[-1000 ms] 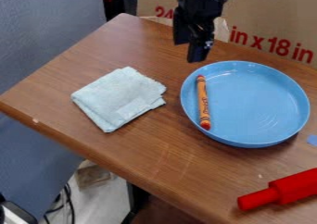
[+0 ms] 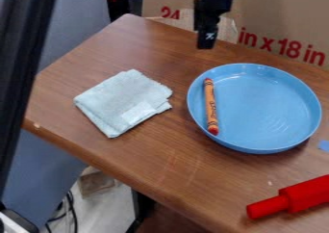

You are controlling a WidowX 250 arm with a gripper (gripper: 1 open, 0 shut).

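My gripper [image 2: 206, 37] hangs at the top centre, above the table behind the blue plate, dark and blurred; whether its fingers are open or shut is unclear. On the blue plate [image 2: 270, 112] an orange crayon [image 2: 211, 107] lies along the left side. A folded pale cloth [image 2: 122, 102] rests on the wooden table to the left of the plate. A red cylindrical object [image 2: 290, 195], perhaps a rolling pin, lies at the front right.
The wooden table [image 2: 141, 169] has free room at the back left and front middle. A cardboard box [image 2: 276, 20] stands at the back right. The table's left edge drops to the floor.
My gripper has moved up and slightly left, away from the plate, over the last second. The plate, crayon, cloth and red object have not moved.
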